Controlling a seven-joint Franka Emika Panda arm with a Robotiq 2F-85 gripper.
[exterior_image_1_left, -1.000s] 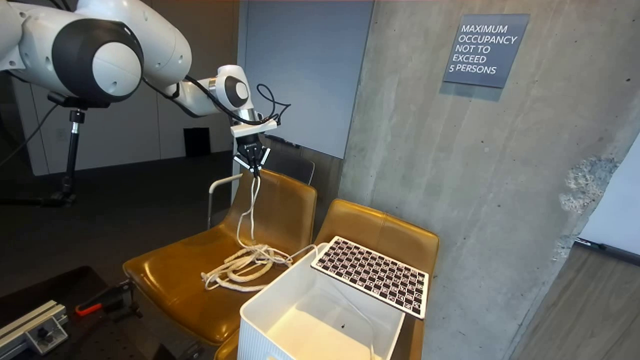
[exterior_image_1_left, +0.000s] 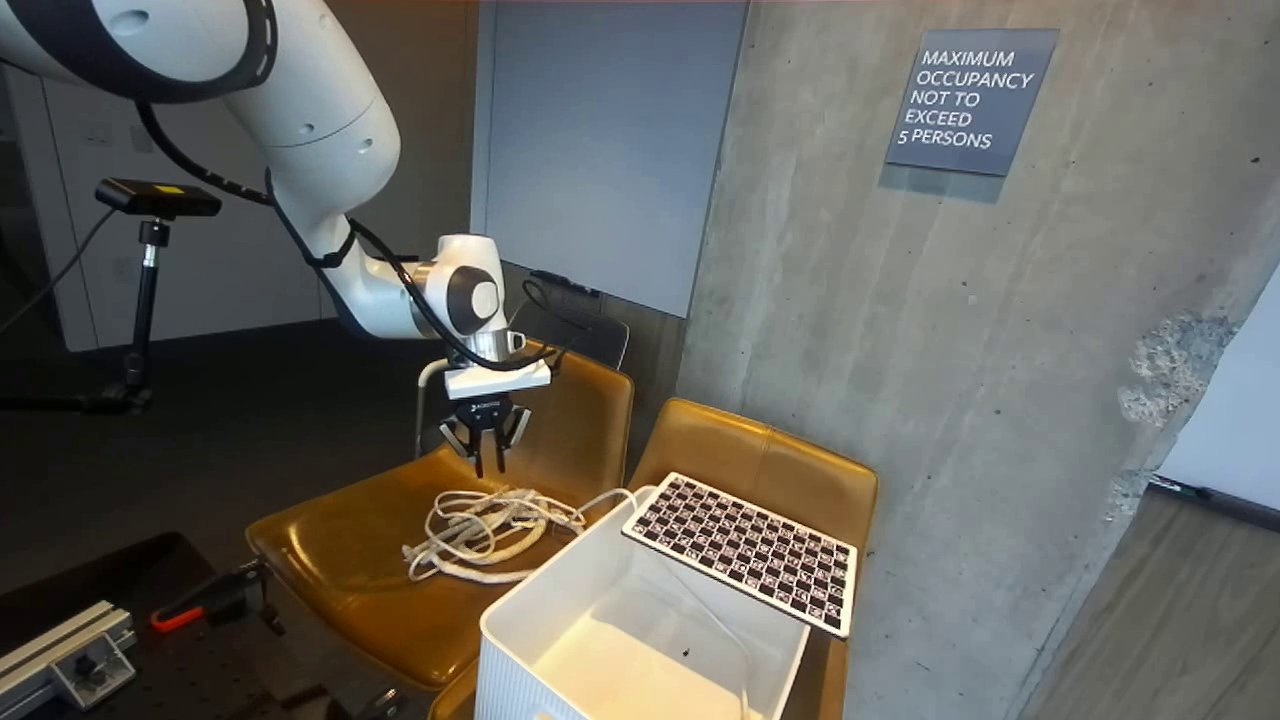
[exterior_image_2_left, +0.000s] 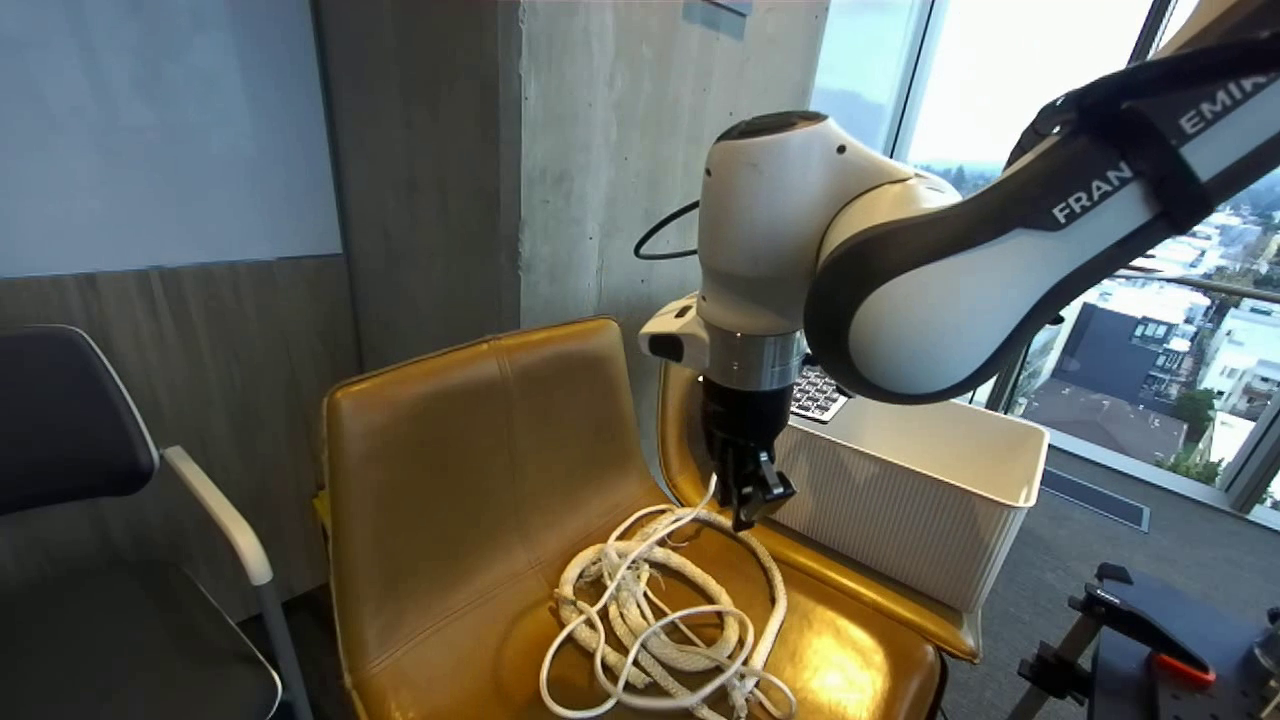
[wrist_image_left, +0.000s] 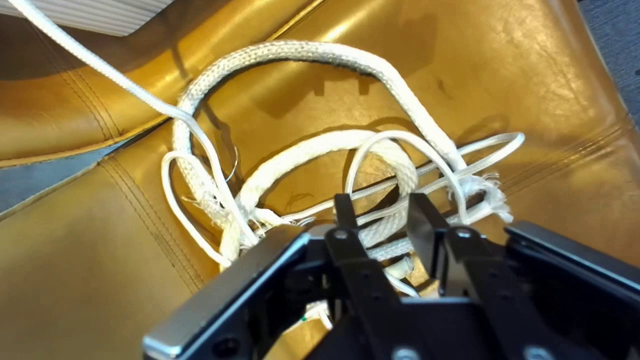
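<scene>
A pile of white rope (exterior_image_1_left: 486, 536), thick braided coils with thinner cord looped through them, lies on the seat of a tan leather chair (exterior_image_1_left: 348, 528). Above the pile hangs my gripper (exterior_image_1_left: 489, 468), fingers pointing down and parted. In the wrist view the rope (wrist_image_left: 288, 53) passes below the gripper, and between the two fingertips only coils on the seat show, with nothing clasped. From the pile (exterior_image_2_left: 672, 600), one thin cord runs over to the white bin (exterior_image_1_left: 648, 612) and down inside it.
The ribbed bin stands on a second tan chair (exterior_image_1_left: 756, 462) alongside. A black-and-white patterned board (exterior_image_1_left: 744, 552) rests across its back rim. A dark table with tools (exterior_image_1_left: 216, 600) is at the front left; bare seat surrounds the rope.
Earlier my gripper was higher, shut on a loop of thin cord. It has come down toward the seat and opened; the cord has dropped onto the pile.
</scene>
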